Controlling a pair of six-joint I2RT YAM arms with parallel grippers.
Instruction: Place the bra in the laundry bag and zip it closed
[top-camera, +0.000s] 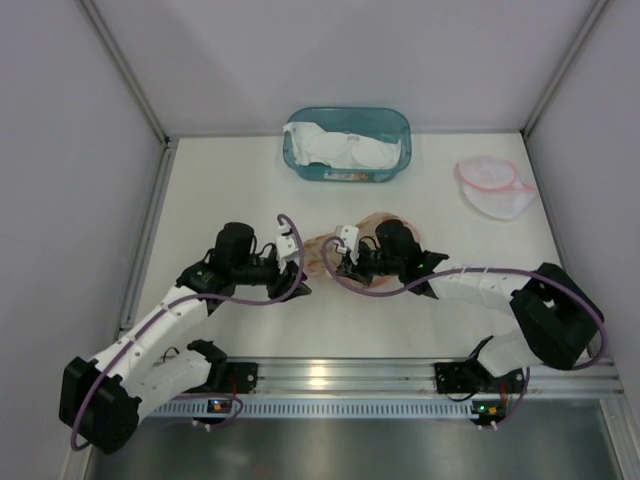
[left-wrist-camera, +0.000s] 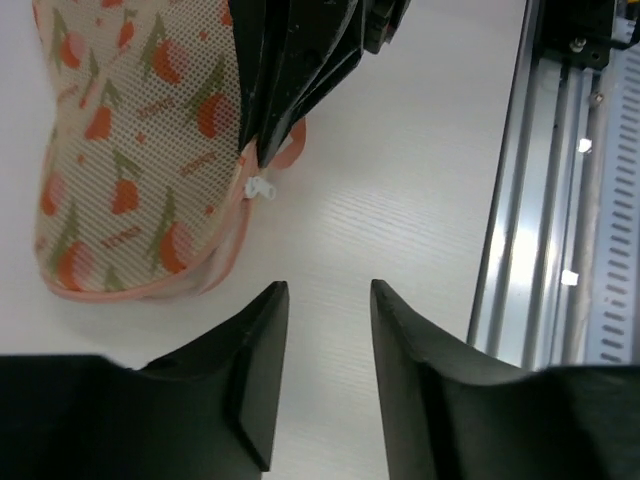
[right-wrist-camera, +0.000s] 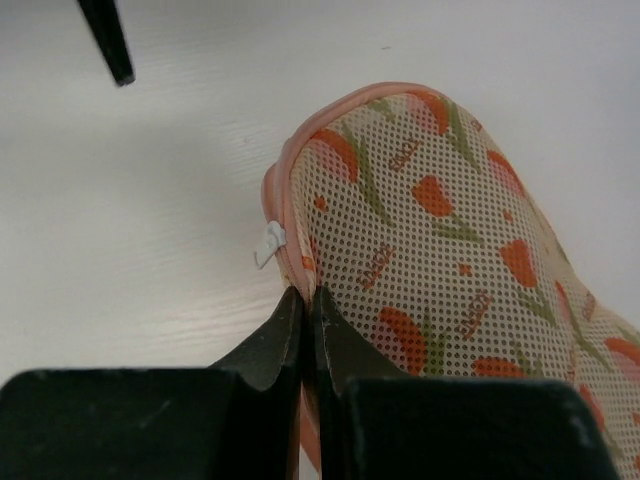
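Note:
The strawberry-print mesh laundry bag lies mid-table, partly covered by my right arm in the top view. My right gripper is shut on its peach edging, close to a small white tab. In the left wrist view, the same white tab sticks out just below the right fingers. My left gripper is open and empty, a short way from the bag's edge, with bare table between its fingers. A white bra-like garment rests in the teal bin at the back.
The teal bin stands at the table's back edge. Another mesh bag, white with pink trim, lies at the back right. A metal rail runs along the front edge. The table's left side is clear.

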